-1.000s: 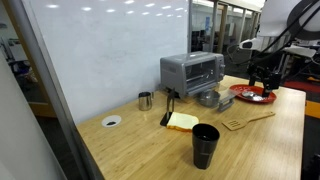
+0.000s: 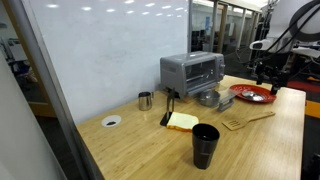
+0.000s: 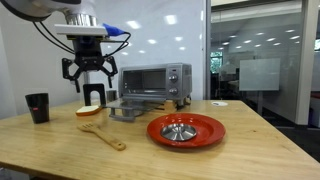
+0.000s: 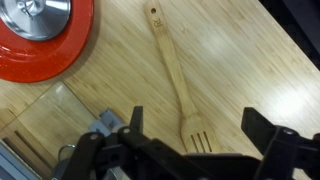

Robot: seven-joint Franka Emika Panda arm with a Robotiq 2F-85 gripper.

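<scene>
My gripper is open, its two dark fingers spread wide, with nothing held between them. In the wrist view, a wooden slotted spatula [image 4: 176, 75] lies below on the table, its slotted end between and under the fingers. Exterior view 2 shows the gripper [image 3: 91, 74] raised well above the tabletop, and the spatula [image 3: 101, 137] flat near the front. A red plate [image 4: 38, 68] with a silver metal pot lid [image 4: 36, 17] on it sits at the upper left of the wrist view.
A toaster oven [image 2: 190, 73] stands at the back against the white board. Along the table are a black cup [image 2: 205, 146], a metal mug [image 2: 145, 101], a bread-like slice [image 2: 182, 121] and a metal pot [image 2: 208, 98]. The wood around the spatula is mostly bare.
In exterior view 1, the arm and gripper have shifted a little to the right and up. The objects on the table stay in place.
</scene>
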